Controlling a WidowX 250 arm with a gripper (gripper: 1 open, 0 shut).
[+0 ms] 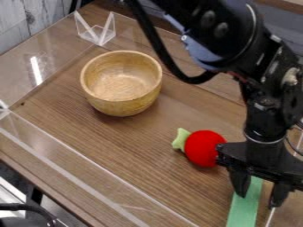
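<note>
My gripper point(258, 191) is low at the right of the camera view, open, its dark fingers pointing down over the upper end of a flat green object point(243, 212) on the wooden table. Just left of the gripper lies a red round object point(205, 149) with a pale green part point(182, 140) at its upper left. Whether the fingertips touch the green object I cannot tell.
A wooden bowl point(120, 82) stands at the upper left, with a clear plastic item point(96, 28) behind it. The table's middle and lower left point(106, 151) are bare.
</note>
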